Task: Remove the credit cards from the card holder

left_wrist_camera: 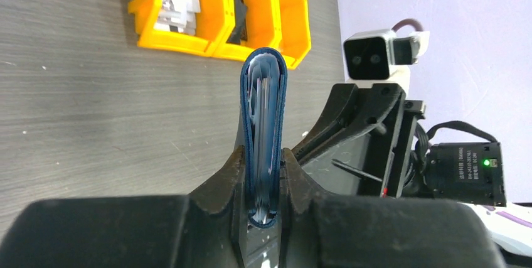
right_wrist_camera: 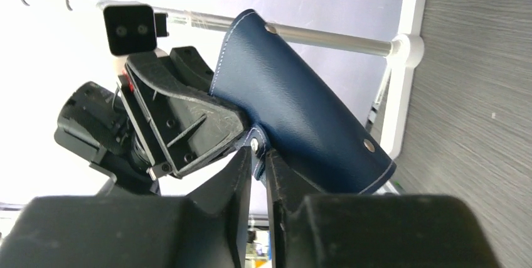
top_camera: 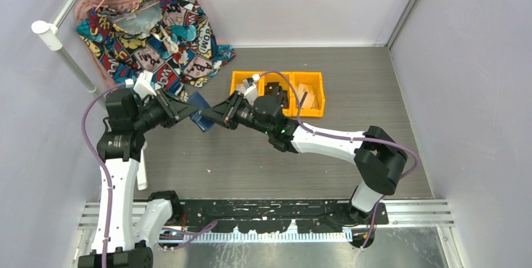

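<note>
A dark blue leather card holder [top_camera: 199, 112] [left_wrist_camera: 263, 123] hangs between my grippers, its layered end facing up in the left wrist view. My left gripper [top_camera: 188, 109] is shut on it. My right gripper [top_camera: 207, 115] is at the snap tab of the holder in the right wrist view, its fingertips close together around the tab's edge; whether they grip it is hard to tell.
A yellow divided bin [top_camera: 307, 111] [left_wrist_camera: 182, 42] with several items sits at the back. Patterned clothing [top_camera: 150, 42] hangs on a rail at the back left. The floor in front of the bin is clear.
</note>
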